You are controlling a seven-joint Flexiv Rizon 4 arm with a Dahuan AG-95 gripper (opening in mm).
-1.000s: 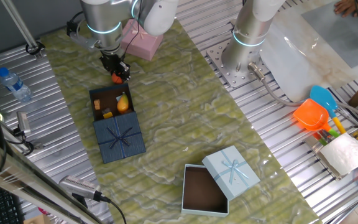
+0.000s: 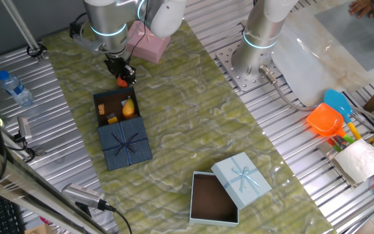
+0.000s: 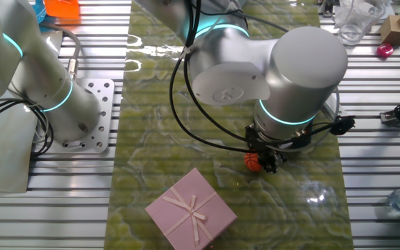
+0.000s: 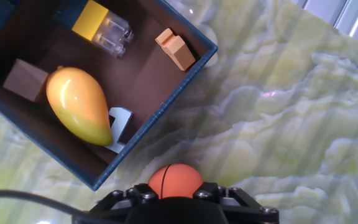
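Note:
My gripper (image 2: 120, 70) is shut on a small orange ball (image 4: 178, 180) with a dark seam. In exterior view 1 they are just behind the open dark blue box (image 4: 157, 115), outside its wall. Inside that box lie a yellow-green mango (image 4: 76, 102), a yellow-and-clear piece (image 4: 98, 28), a tan block (image 4: 175, 49), a brown block (image 4: 25, 80) and a pale bracket-like piece (image 4: 120, 124). The box's ribboned lid (image 2: 125, 144) covers its front part. Exterior view 2 also shows the ball (image 3: 253, 162) at the fingertips.
A closed pink box (image 2: 148, 42) stands behind the gripper. At the front, an empty light blue box (image 2: 213, 222) has its lid (image 2: 242, 180) leaning across one side. The green mat (image 2: 187, 117) between them is clear. My arm's base (image 2: 249, 58) stands at the right.

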